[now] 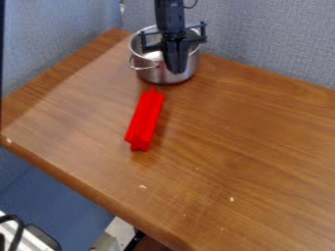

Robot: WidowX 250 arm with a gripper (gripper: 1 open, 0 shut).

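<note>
A steel pot [147, 69] with a wire handle sits at the back of the wooden table. My black gripper [175, 61] points down at the front side of the pot, outside its wall; its fingertips are close together, with nothing visible between them. A long red bar-shaped object [144, 121] lies on the table in front of the pot, apart from it.
The wooden table [245, 167] is clear on the right and at the front left. Grey-blue padded walls [265, 39] rise behind and to the left of it. Dark cables lie at the lower left corner, off the table.
</note>
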